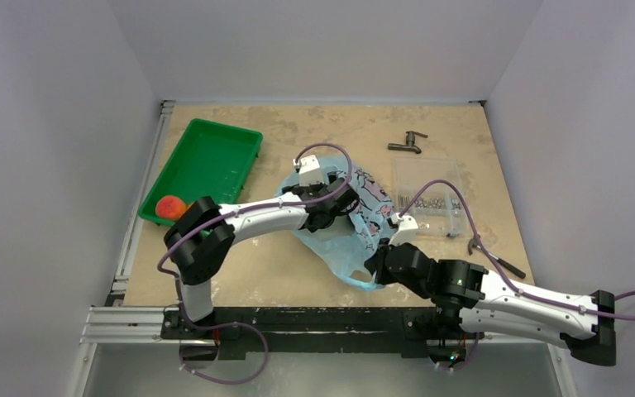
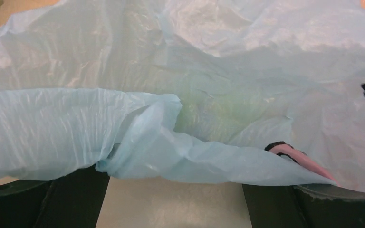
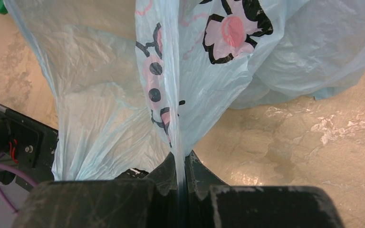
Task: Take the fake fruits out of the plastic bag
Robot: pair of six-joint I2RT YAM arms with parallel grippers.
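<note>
A light blue plastic bag (image 1: 335, 248) with pink printing lies crumpled mid-table. Inside its upper part sits my left gripper, fingers apart, with bag film (image 2: 138, 133) draped across them; a faint yellow-green patch shows through the film in the left wrist view, its shape unclear. At the bag's front right, my right gripper is shut on a thin fold of the bag (image 3: 157, 80). Two fake fruits, red (image 1: 169, 207) and orange, lie in the green tray (image 1: 202, 165), the orange one largely hidden by the left arm.
At the right lie a clear box of screws (image 1: 426, 198) and a hammer (image 1: 504, 265), with a metal faucet (image 1: 405, 145) behind. The back of the table between tray and faucet is clear.
</note>
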